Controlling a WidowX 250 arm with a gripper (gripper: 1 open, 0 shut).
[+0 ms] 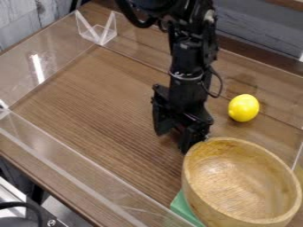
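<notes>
My black gripper (pixel 179 122) is low over the wooden table (pixel 71 124), in the middle of the view, open, its fingers reaching down just left of and behind a large tan bowl (pixel 242 180). A purple object may be hidden by the dark gripper, so I cannot tell whether one lies between the fingers.
A yellow lemon-like object (pixel 243 107) sits right of the gripper. A green item (pixel 183 209) lies under the bowl's left side. A clear plastic piece (pixel 98 27) stands at the back left. The left part of the table is otherwise clear.
</notes>
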